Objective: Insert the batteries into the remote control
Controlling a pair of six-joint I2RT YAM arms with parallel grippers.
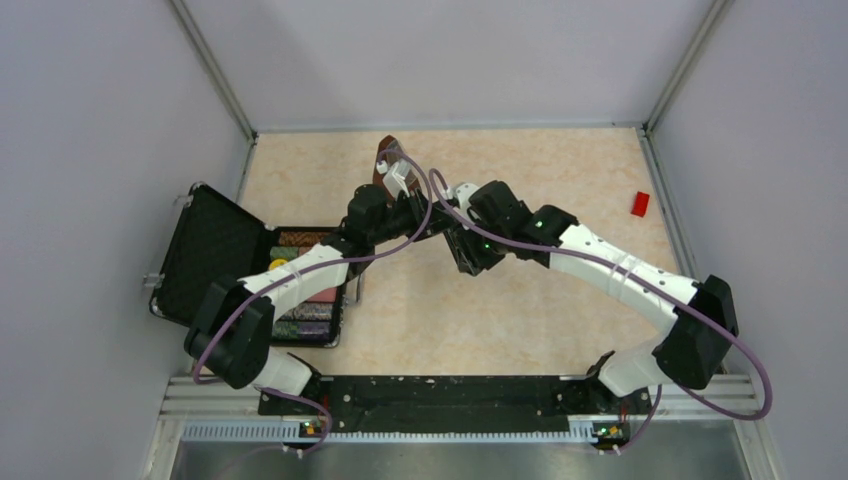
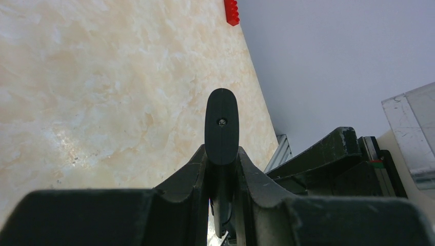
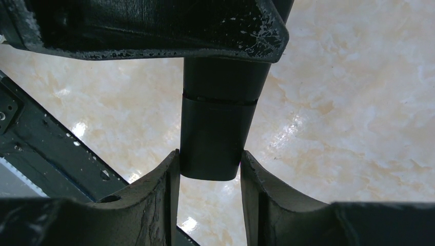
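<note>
The black remote control (image 2: 221, 128) stands end-on in the left wrist view, with my left gripper shut on it. In the right wrist view my right gripper is shut on the remote's (image 3: 215, 130) lower end, where a seam crosses the black body. From above, both grippers meet near the middle of the table and largely hide the remote (image 1: 460, 250). Whether batteries are inside cannot be seen.
An open black case (image 1: 208, 250) with coloured compartments is at the left. A brown object (image 1: 385, 175) lies at the back, a red block (image 1: 640, 203) at the right. The front middle of the table (image 1: 450, 330) is clear.
</note>
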